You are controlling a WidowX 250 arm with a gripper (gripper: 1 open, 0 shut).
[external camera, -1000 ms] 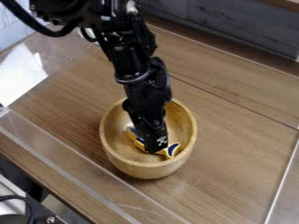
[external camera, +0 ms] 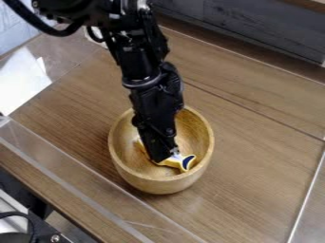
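Observation:
A light wooden bowl stands on the table. Inside it lies a yellow object with dark blue and white parts. The black arm reaches down from the top into the bowl, its gripper low over the yellow object. The fingertips are dark and overlap the object, so whether they touch or hold it is unclear.
The wooden table is clear to the right and behind the bowl. A pale sheet is at the far left, and dark hardware with a cable sits at the lower left edge.
The gripper has risen slightly and shifted a little left over the last second, showing more of the yellow object's right end. The bowl has not moved.

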